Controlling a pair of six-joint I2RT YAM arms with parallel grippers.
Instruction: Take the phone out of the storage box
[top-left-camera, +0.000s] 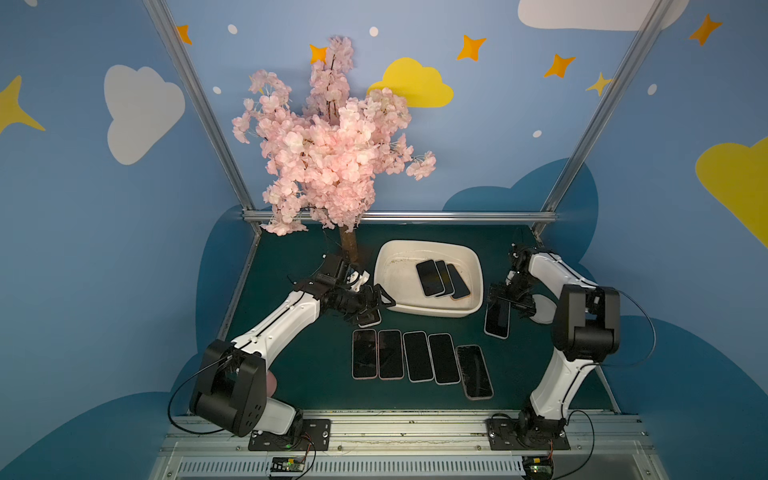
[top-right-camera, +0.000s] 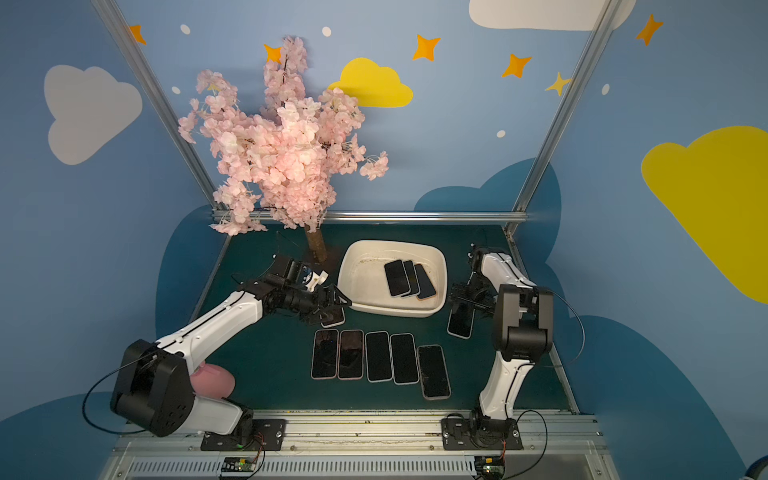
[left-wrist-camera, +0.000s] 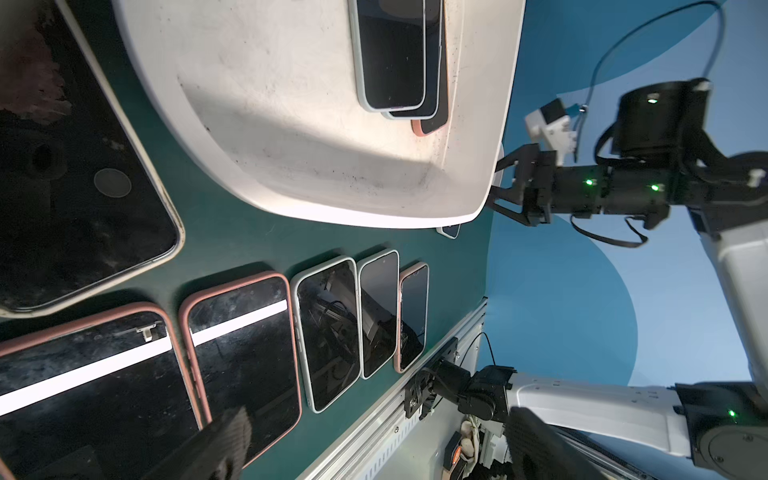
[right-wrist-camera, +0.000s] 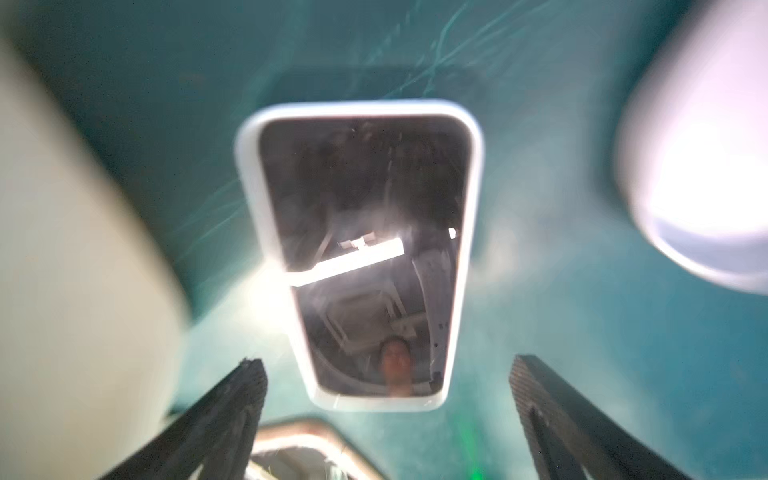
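Three phones (top-left-camera: 429, 277) lie overlapping in the right part of the white storage box (top-left-camera: 393, 301). Right of the box, a white-edged phone (right-wrist-camera: 368, 184) lies on the green table. My right gripper is open above it, fingers wide apart and clear of both its long sides. My left gripper stands open at the box's left, nothing between its fingers. Below it is another phone (top-left-camera: 369, 318), partly hidden by the gripper in the top left view and large at the left of the left wrist view.
Several phones (top-right-camera: 378, 357) lie in a row in front of the box. A white round object (top-left-camera: 543, 309) sits beside the right gripper. The pink blossom tree (top-left-camera: 328, 160) rises behind the left arm. Bare table shows at the front left and front right.
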